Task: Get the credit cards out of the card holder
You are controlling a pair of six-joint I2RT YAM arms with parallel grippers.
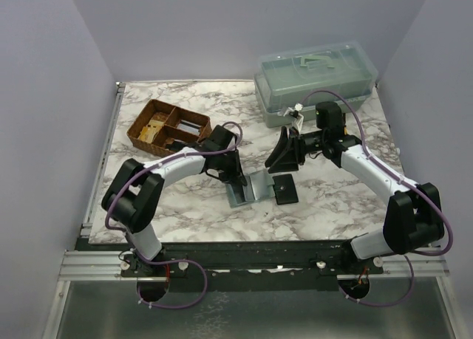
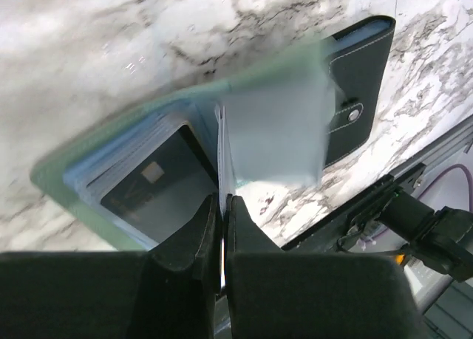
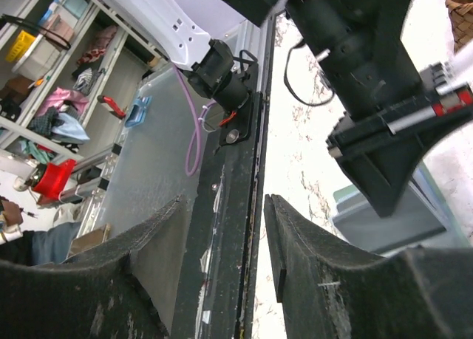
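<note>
The pale green card holder (image 2: 80, 193) lies spread on the marble in front of my left gripper (image 1: 238, 178), which is shut on its thin translucent sleeve, upright between the fingertips in the left wrist view. Dark cards (image 2: 155, 184) show in the holder. A black leather holder (image 1: 286, 190) with a snap strap lies just to the right. My right gripper (image 1: 283, 154) hangs open above and right of the green holder, nothing between its fingers.
A wicker organiser (image 1: 151, 117) with compartments sits at the back left, and a translucent lidded box (image 1: 318, 73) at the back right. The front and right of the marble are mostly clear.
</note>
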